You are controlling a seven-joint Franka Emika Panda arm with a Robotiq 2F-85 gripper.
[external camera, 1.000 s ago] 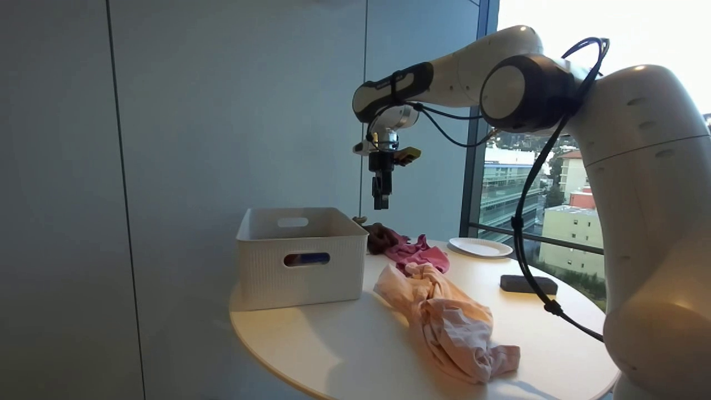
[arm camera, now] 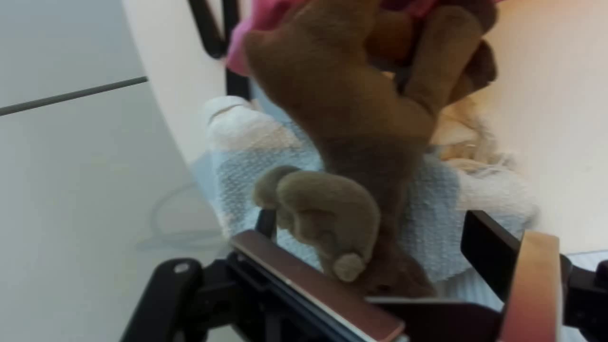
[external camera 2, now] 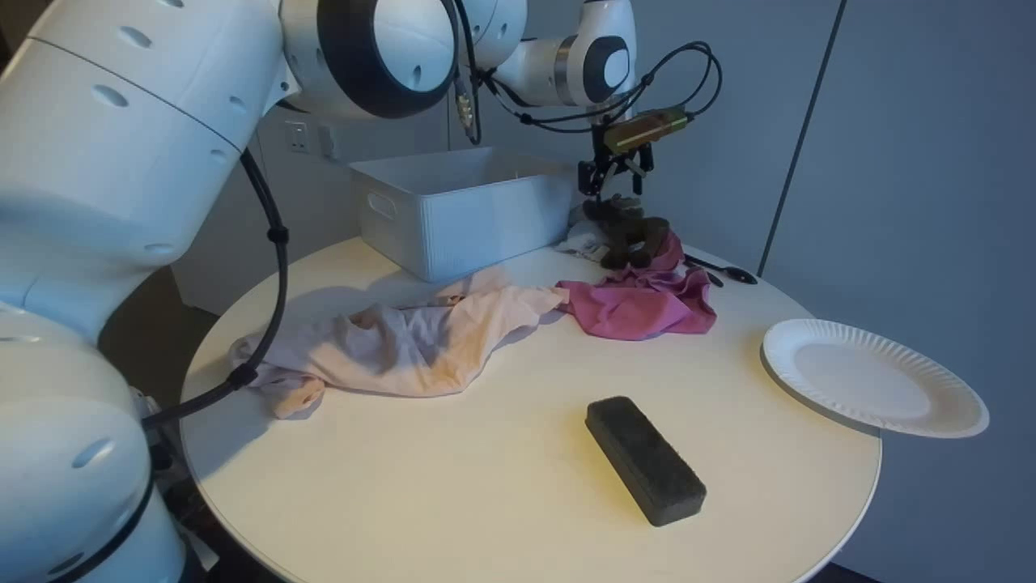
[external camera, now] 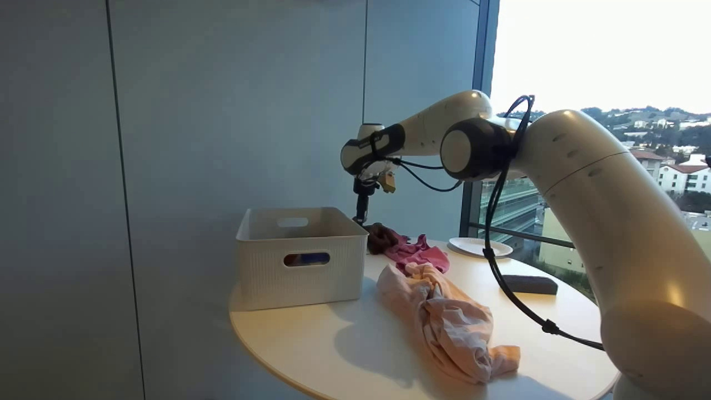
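My gripper (external camera 2: 614,186) stands open over the far side of the round table, just above a brown plush toy (external camera 2: 633,233). Seen from the wrist, the plush toy (arm camera: 365,114) lies partly between the spread fingers of my gripper, its paler curled part near the left finger. Whether either finger touches it I cannot tell. Beneath it is a light grey-blue cloth (arm camera: 245,171). A pink cloth (external camera 2: 641,306) bunches up against the toy. In exterior view 1 the bin hides the fingertips' lower end.
A white bin (external camera: 303,276) stands right beside my gripper, with something blue inside. On the table lie a peach cloth (external camera 2: 418,340), a dark eraser-like block (external camera 2: 646,461), a paper plate (external camera 2: 874,374) and a black spoon (external camera 2: 738,275).
My gripper has come down and somewhat left in exterior view 1, from high above the table to the plush toy behind the bin's corner. The cloths and bin look unmoved.
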